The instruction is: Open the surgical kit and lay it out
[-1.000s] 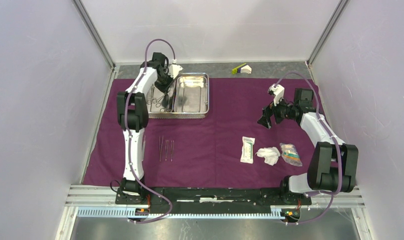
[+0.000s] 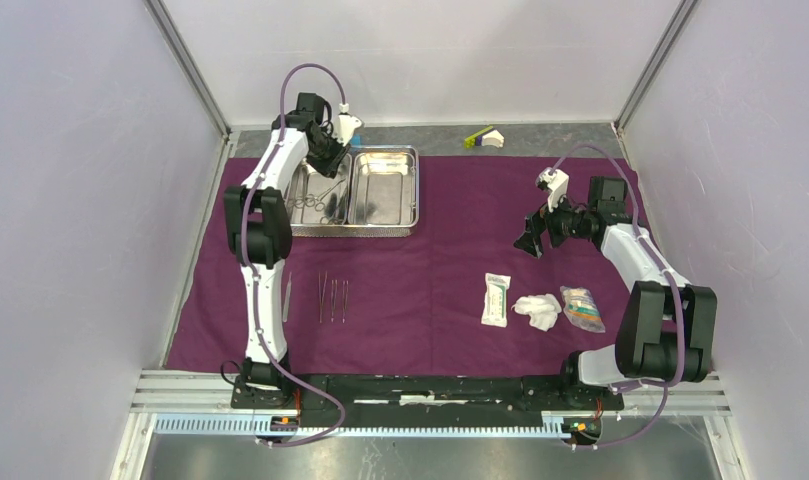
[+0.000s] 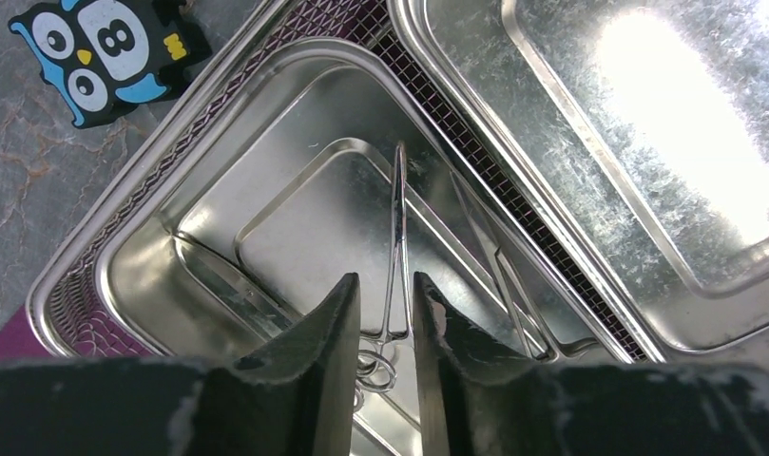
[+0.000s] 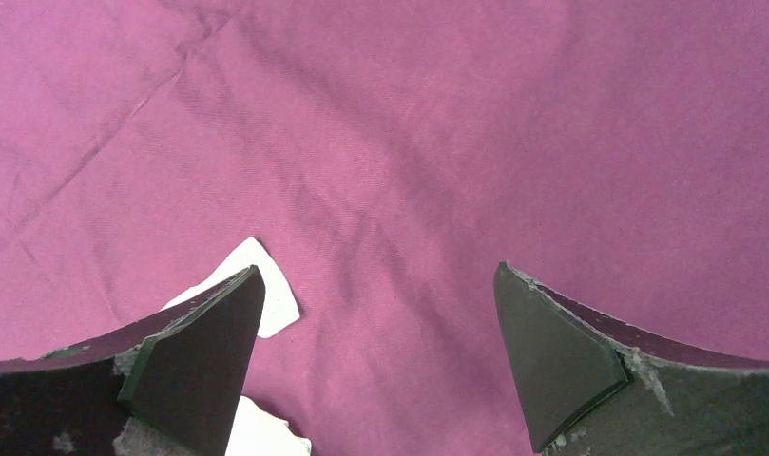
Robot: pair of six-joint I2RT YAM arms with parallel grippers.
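Note:
My left gripper is over the left compartment of the steel kit tray [image 2: 413, 190], fingers a narrow gap apart, with a long ringed instrument [image 3: 398, 204] seen lying beneath and between them. More scissor-like instruments [image 3: 499, 271] lie in that compartment, partly hidden by the fingers. The right compartment [image 2: 383, 185] looks empty. Several slim instruments [image 2: 333, 300] lie in a row on the purple cloth. My right gripper stands wide open over bare cloth. A white packet [image 2: 495, 300], a white bundle [image 2: 536, 310] and a clear bag [image 2: 583, 309] lie at front right.
An owl-patterned object [image 3: 109, 59] sits on the grey surface just behind the tray. A yellow-green and white object [image 2: 485, 137] is at the back. The middle of the purple cloth [image 2: 450, 250] is clear. Walls enclose both sides and the back.
The right arm looks unchanged.

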